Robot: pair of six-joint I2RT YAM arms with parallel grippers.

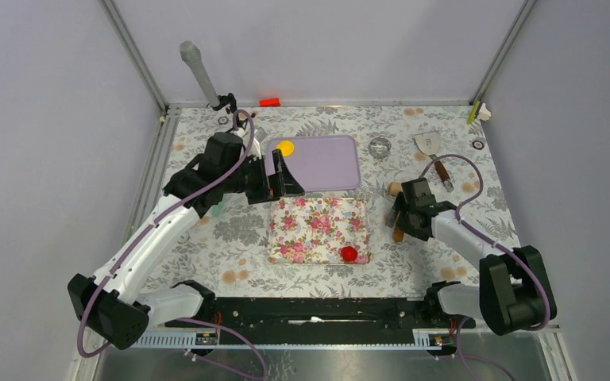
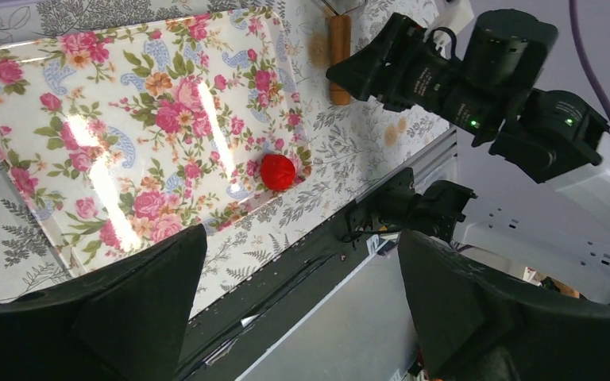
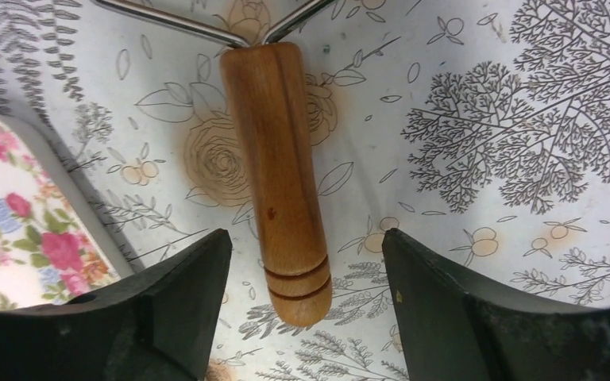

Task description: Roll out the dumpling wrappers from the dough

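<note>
The wooden handle of a roller point(image 3: 278, 175), with metal rods, lies on the patterned table right of the floral board point(image 1: 310, 230). My right gripper is over the handle, its fingers apart on either side of it. A red dough piece point(image 2: 277, 171) rests on the board's lower right area. My left gripper point(image 1: 279, 182) is open with nothing between its fingers, above the area between the board and the purple tray.
The purple tray point(image 1: 326, 163) lies behind the board. A glass bowl point(image 1: 380, 148), a scraper point(image 1: 428, 143) and a yellow round item point(image 1: 285, 148) are at the back. The near table edge is clear.
</note>
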